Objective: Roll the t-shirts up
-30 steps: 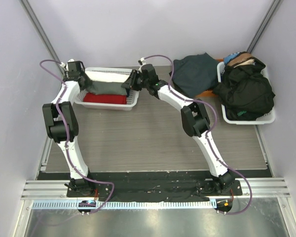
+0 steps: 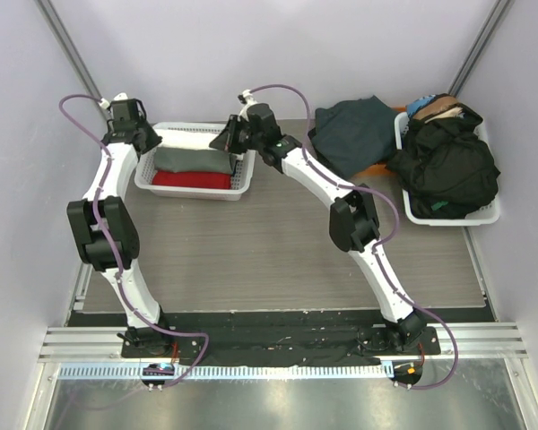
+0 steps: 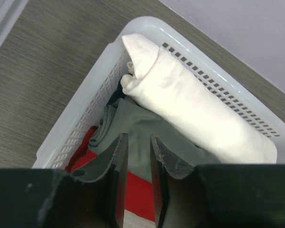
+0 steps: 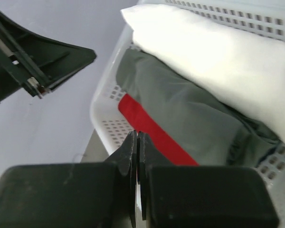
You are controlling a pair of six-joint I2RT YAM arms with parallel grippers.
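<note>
Rolled shirts fill the white left basket (image 2: 194, 193): a white roll (image 3: 194, 104) at the back, a grey roll (image 2: 191, 160) in the middle and a red roll (image 2: 191, 179) at the front. My left gripper is part open over the basket's left end, nothing between its fingers. My right gripper is above the basket's right end, its fingertips shut together; no cloth shows between them.
A dark cloth (image 2: 350, 130) lies at the back right, beside a second basket (image 2: 482, 212) piled with dark clothes. The middle and front of the table are clear.
Both grippers have risen a little from the rolls, my left moving slightly back and leftward, my right shifting leftward. The rolls look much the same.
</note>
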